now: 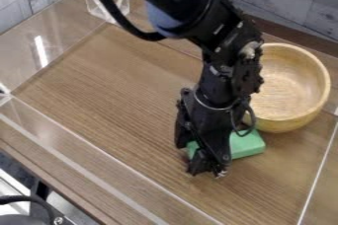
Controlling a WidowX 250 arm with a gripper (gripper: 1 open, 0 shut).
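Observation:
My black gripper reaches down onto a green block lying on the wooden table at the lower right of centre. The fingers stand around the block's left part and appear shut on it, though the arm hides much of the contact. Behind the arm on the right sits a tan wooden bowl, close to the block's far side.
The wooden table is clear on the left and in front. A clear plastic object stands at the back left. Walls run along the back, and a cable is at the lower left corner.

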